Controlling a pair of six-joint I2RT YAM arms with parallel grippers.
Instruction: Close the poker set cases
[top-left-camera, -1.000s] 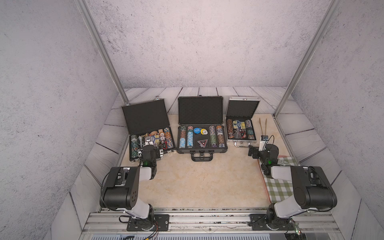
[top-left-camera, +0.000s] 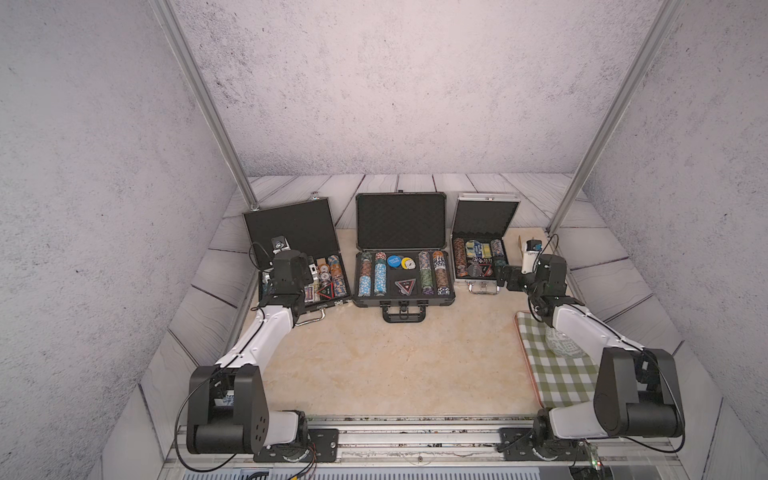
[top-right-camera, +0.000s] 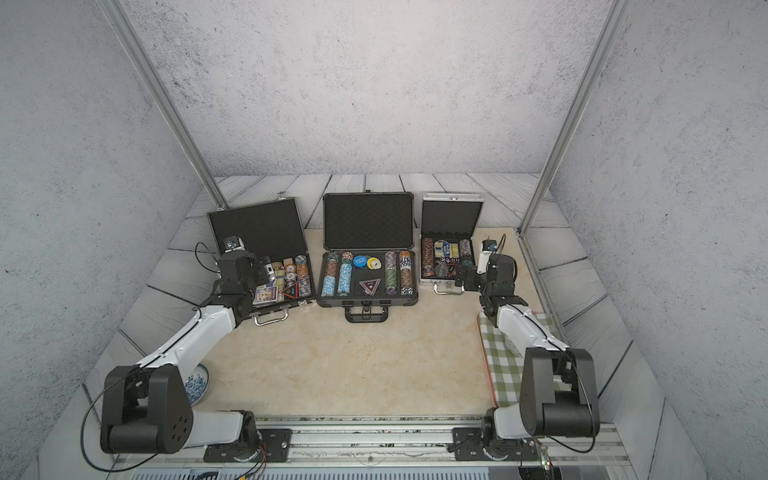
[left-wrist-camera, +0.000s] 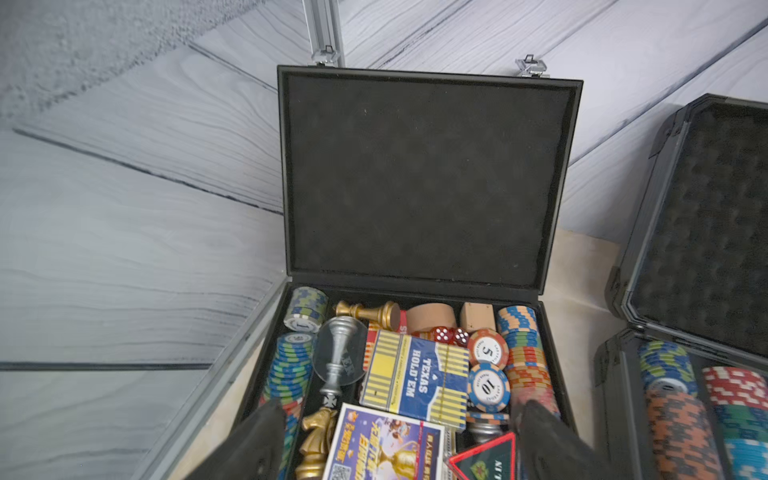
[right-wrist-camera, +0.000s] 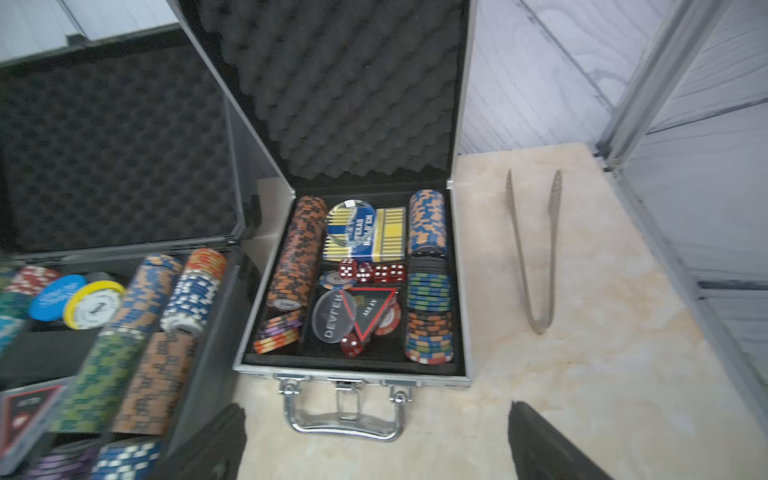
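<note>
Three poker cases stand with lids raised and chips showing. The left case (left-wrist-camera: 424, 180) has its black lid up, filling the left wrist view. In the middle is the black case (top-right-camera: 368, 220), larger chips in rows. At right, the silver case (right-wrist-camera: 361, 280) holds chips, cards and dice, its handle toward me. My left gripper is over the left case's contents, fingers part open with nothing seen gripped between them. Right of the silver case, my right gripper is spread wide and empty, pointing at its front side.
Metal tongs (right-wrist-camera: 540, 256) lie on the table right of the silver case. A green checked cloth (top-left-camera: 552, 360) covers the front right, under the right arm. A patterned bowl (top-right-camera: 197, 384) sits near the left arm. The front middle of the table is clear.
Both arms have reached forward, the left one over the left case and the right one up alongside the silver case. All three lids stay raised.
</note>
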